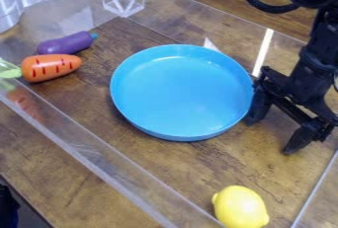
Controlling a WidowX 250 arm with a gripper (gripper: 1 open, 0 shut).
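A black robot gripper (276,121) hangs at the right of the view, low over the wooden surface beside the right rim of a blue plate (181,89). Its fingers are apart, with nothing seen between them. An orange toy carrot (50,67) and a purple toy eggplant (66,42) lie at the upper left. A yellow toy lemon (239,208) sits at the bottom, right of centre.
Clear plastic walls (93,153) edge the work area. Bare wood (264,163) shows below and right of the plate, and more lies between the eggplant and the plate.
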